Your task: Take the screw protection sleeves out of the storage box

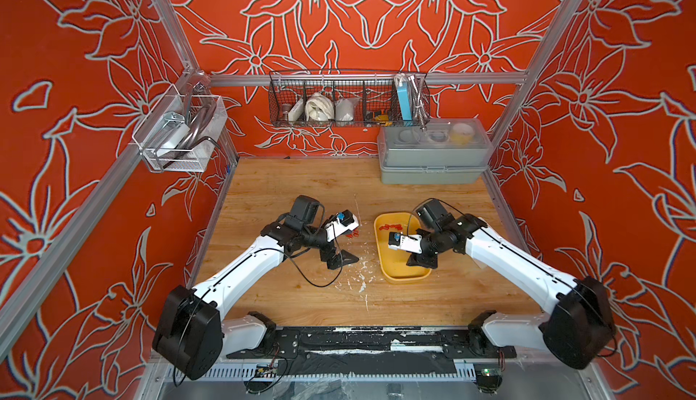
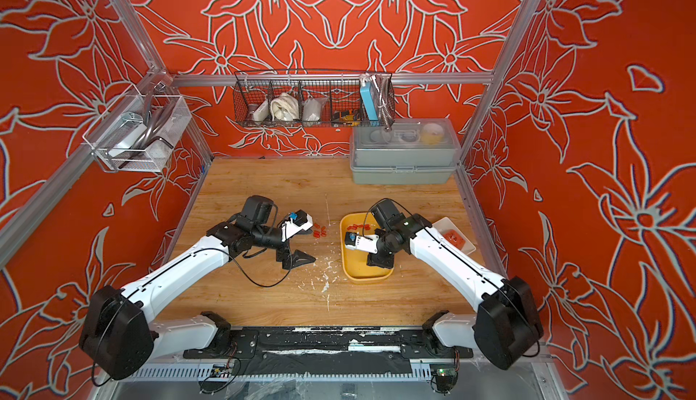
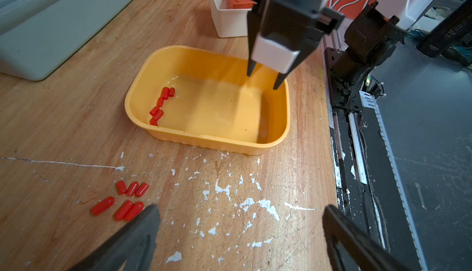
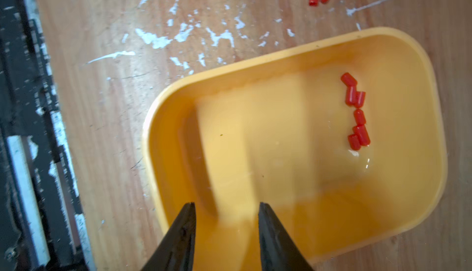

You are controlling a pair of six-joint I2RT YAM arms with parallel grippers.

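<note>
The yellow storage box holds several red sleeves at one end of its floor. Several more red sleeves lie outside on the wood, just beside the box. My left gripper hovers over the table left of the box, near those loose sleeves, fingers apart with nothing between them. My right gripper is over the box's other end, away from the sleeves inside, open and empty.
A grey lidded case stands at the back right. A white container with red-orange contents is right of the box. The table's left rear is clear.
</note>
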